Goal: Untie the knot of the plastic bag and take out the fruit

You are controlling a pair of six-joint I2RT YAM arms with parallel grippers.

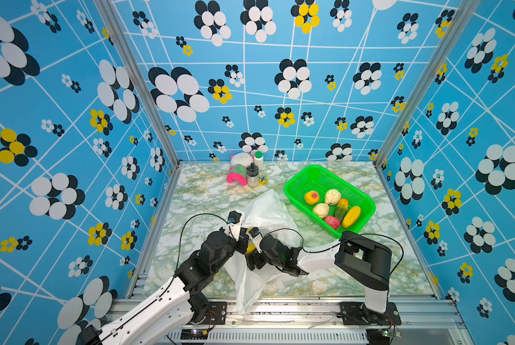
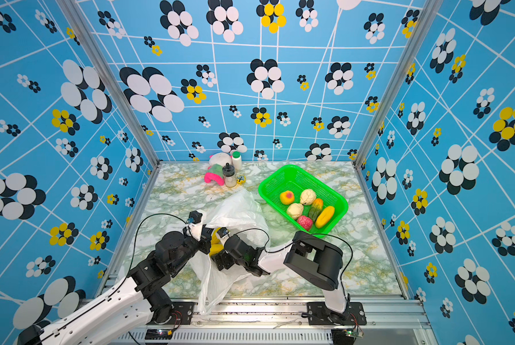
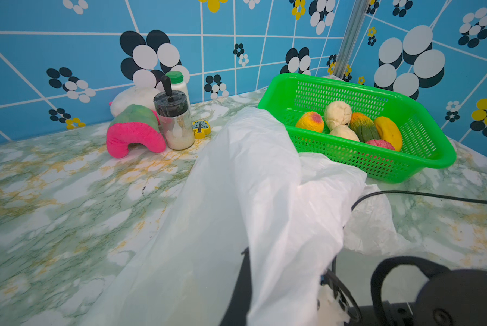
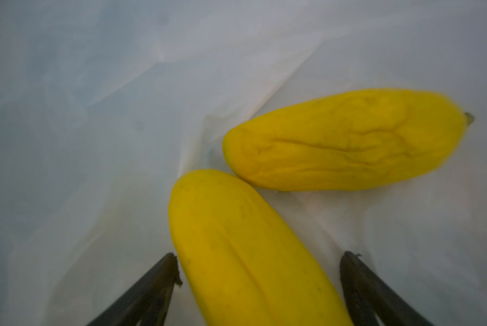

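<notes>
The white plastic bag [image 1: 263, 210] lies spread on the table, its mouth open toward my right arm. Inside it are two yellow fruits: a nearer one [image 4: 249, 250] and a farther one [image 4: 346, 141] with a small dark stem. My right gripper has its fingers part open on either side of the nearer fruit; whether they press on it I cannot tell. At the bag's left side, my left gripper [image 1: 238, 230] is shut, with thin bag plastic [image 3: 281, 244] gathered over its fingers, which are mostly hidden.
The green basket [image 1: 300, 212] at the right back holds several toy fruits. A pink and green plush [image 3: 134, 130], a lidded jar [image 3: 175, 122] and a green-capped bottle [image 1: 258, 158] stand at the back. The table at the left [image 1: 188, 201] is bare. Both grippers are close together.
</notes>
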